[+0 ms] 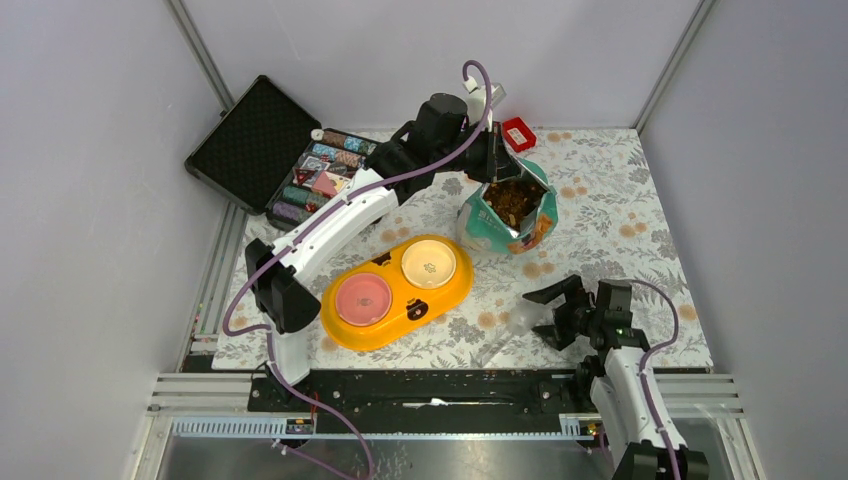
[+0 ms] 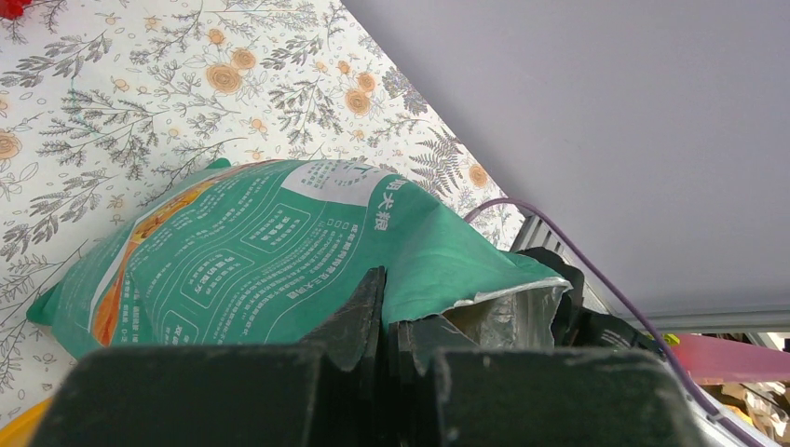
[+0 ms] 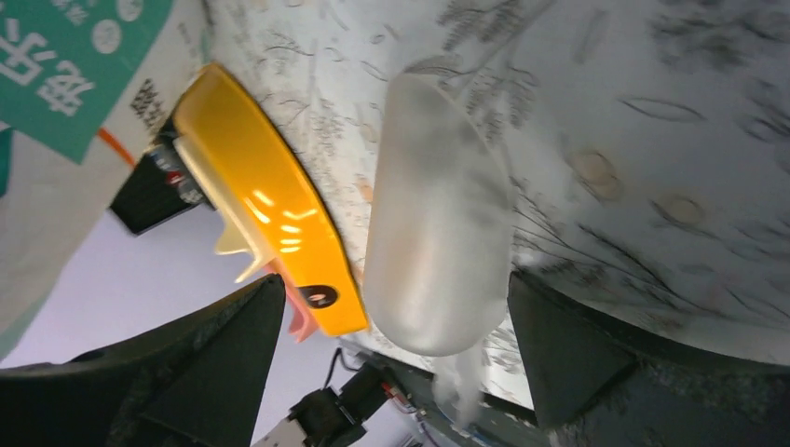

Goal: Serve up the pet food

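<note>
The teal food bag (image 1: 480,228) stands open on the table with brown kibble inside. My left gripper (image 1: 495,165) is shut on its top edge, also seen in the left wrist view, where the bag (image 2: 233,251) fills the middle. A translucent scoop (image 3: 438,214) lies near the front right. My right gripper (image 1: 555,310) is open around it, low over the table, with a finger on either side in the right wrist view. The yellow feeder (image 1: 445,300) holds a pink bowl (image 1: 363,298) and a cream bowl (image 1: 428,263), both apparently empty.
An open black case (image 1: 250,150) with colourful items sits at the back left. A small red box (image 1: 518,133) is at the back, behind the bag. The right side of the table is mostly clear.
</note>
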